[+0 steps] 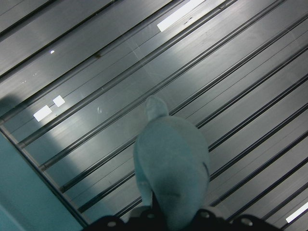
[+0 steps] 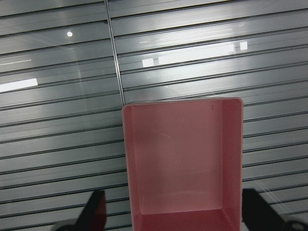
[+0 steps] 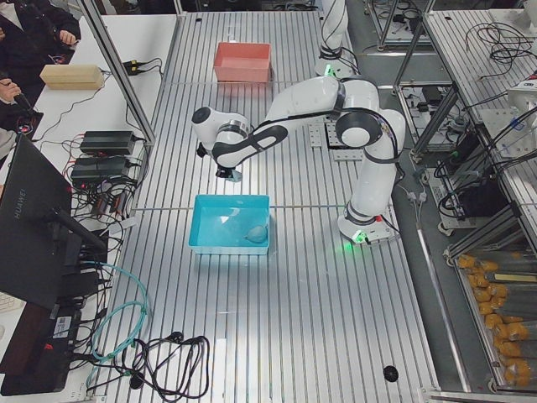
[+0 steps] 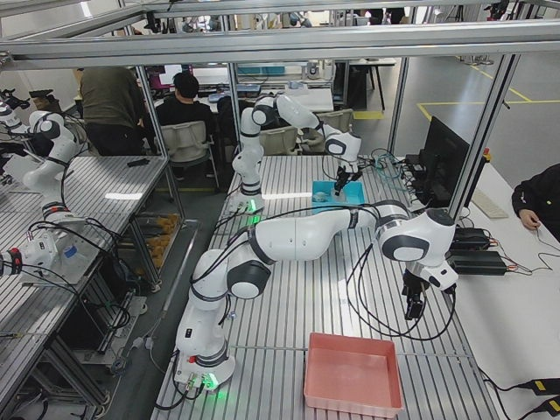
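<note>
A light blue plush toy (image 1: 171,163) is held in my left gripper (image 3: 225,173), which is shut on it, beside and a little above the blue bin (image 3: 198,227). A similar light blue object (image 3: 256,233) lies inside that bin. In the right wrist view, my right gripper stands open with nothing between its fingers, above the empty pink bin (image 2: 178,154).
The ribbed metal table (image 3: 285,311) is mostly clear between the bins. A monitor (image 3: 33,227), power boxes and cables line one long side. Loose black cables (image 3: 168,369) lie on the table's near corner in the camera left view.
</note>
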